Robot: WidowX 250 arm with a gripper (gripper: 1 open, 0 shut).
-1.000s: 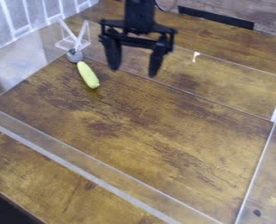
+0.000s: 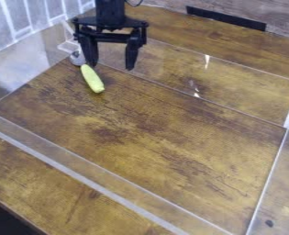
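Observation:
My black gripper [image 2: 108, 48] hangs at the top left of the camera view, its two fingers spread apart and open. A pale yellow-green elongated object [image 2: 93, 78] lies on the wooden surface [image 2: 159, 147], just below and left of the gripper's left finger. I see nothing held between the fingers.
Clear walls [image 2: 61, 197] edge the wooden area at the left, front and right. A small grey-white item behind the yellow object is partly hidden. The middle and front of the wooden floor are clear.
Since one second ago my gripper has moved left, toward the yellow object. The object lies where it was.

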